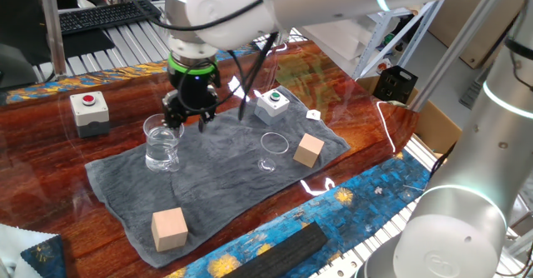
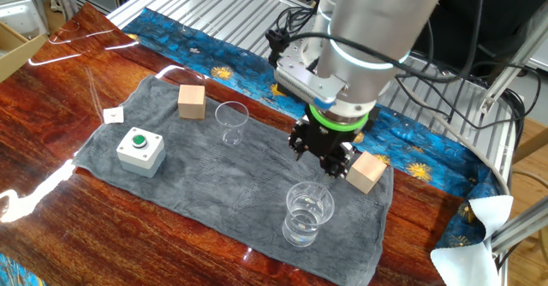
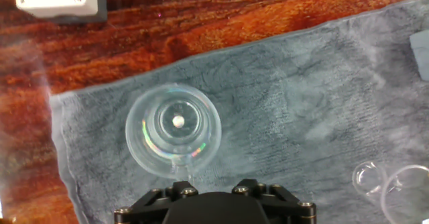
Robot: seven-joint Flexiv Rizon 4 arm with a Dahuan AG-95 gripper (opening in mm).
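My gripper [image 1: 191, 126] hangs above the grey towel, close to the clear tumbler [image 1: 161, 149]. Its two black fingertips stand apart in the wrist view, so the gripper is open, and no object shows between them. Seen from above, the tumbler [image 3: 173, 131] lies just ahead of the fingers, slightly left of centre. It stands upright on the towel [image 2: 214, 175]. A clear stemmed glass [image 2: 231, 123] is also on the towel, farther from the gripper. Two plain wooden cubes rest near the towel's edge, one cube [image 1: 170, 229] at the front and another cube [image 1: 308, 151] at the right.
A green-button box [image 2: 141, 151] sits on the towel; a red-button box [image 1: 89, 111] is on the wood beyond it. A small white tag [image 2: 113, 115] lies at the towel's edge. Open towel lies between the tumbler and the stemmed glass.
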